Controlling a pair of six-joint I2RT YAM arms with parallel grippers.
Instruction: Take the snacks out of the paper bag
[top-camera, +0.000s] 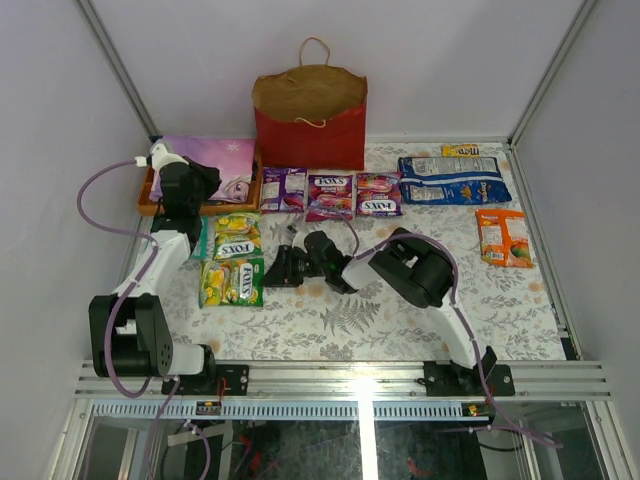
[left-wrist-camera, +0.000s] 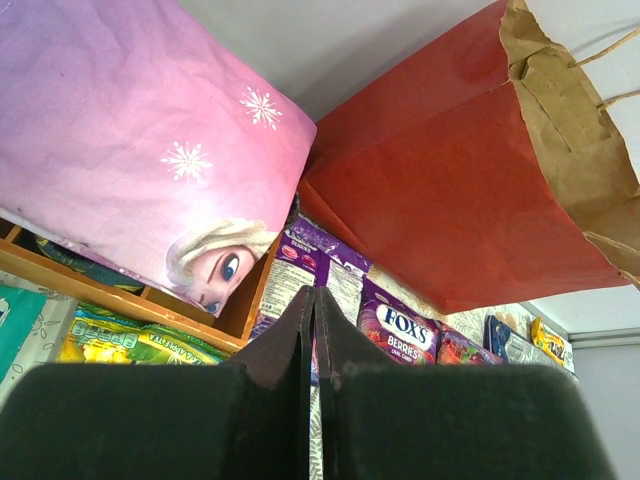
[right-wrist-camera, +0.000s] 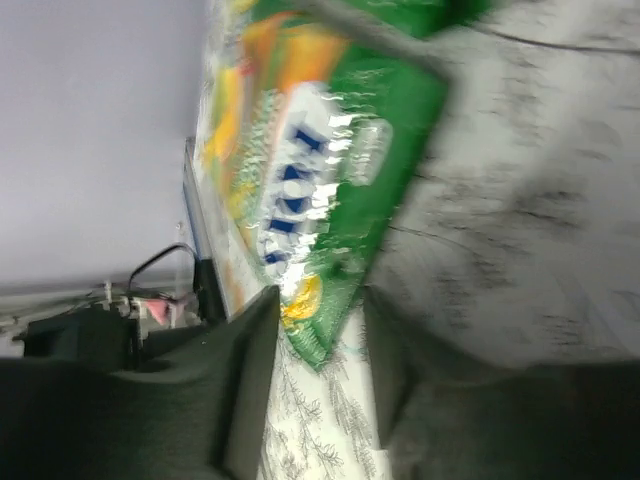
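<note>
The red paper bag (top-camera: 310, 140) stands at the back, its top open. Snack packs lie out on the table: purple Fox's packs (top-camera: 330, 190), yellow-green packs (top-camera: 237, 237), a lower green Fox's pack (top-camera: 244, 284), a blue pack (top-camera: 452, 180) and an orange one (top-camera: 505, 238). My left gripper is shut, nothing between its fingers, over the wooden tray at the left. My right gripper is part open at the right edge of the green pack; its wrist view is blurred, and I see nothing held.
The wooden tray (left-wrist-camera: 120, 290) carries a pink printed item (left-wrist-camera: 120, 130) beside the bag. The front middle and front right of the table are clear. A small yellow pack (top-camera: 460, 150) lies at the back right.
</note>
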